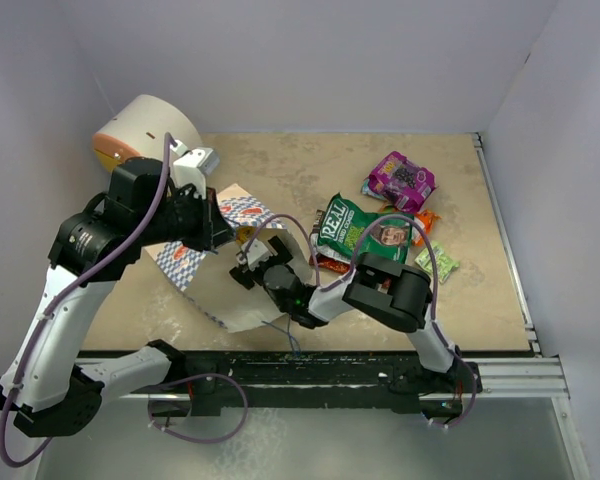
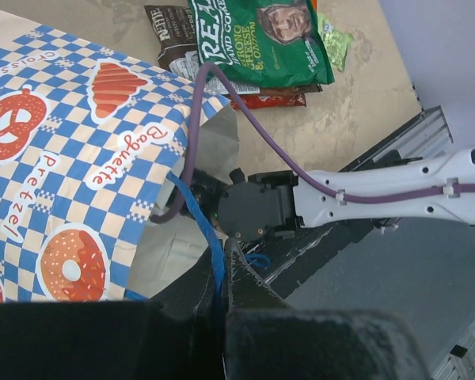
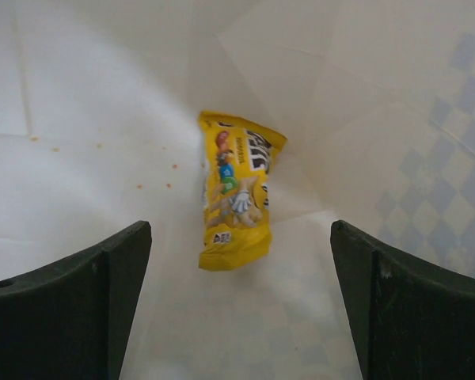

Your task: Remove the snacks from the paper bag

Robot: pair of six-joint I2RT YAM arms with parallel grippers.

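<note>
The checkered paper bag [image 2: 111, 178] lies on the table, its mouth toward the front right. In the left wrist view my left gripper is shut on the bag's blue handle [image 2: 204, 226]. At the bag's mouth in the top view, my right gripper [image 1: 258, 262] reaches in. Inside, one small yellow snack packet [image 3: 236, 194] rests on the white paper. It shows ahead of the right gripper's open fingers [image 3: 115, 293], centred between them in the picture, with nothing held.
Outside on the right lie a green chip bag [image 1: 365, 230] on top of other bags, a purple bag [image 1: 401, 182], an orange packet [image 1: 426, 220] and a light green packet [image 1: 437, 260]. A white and orange cylinder [image 1: 155, 125] stands at the back left.
</note>
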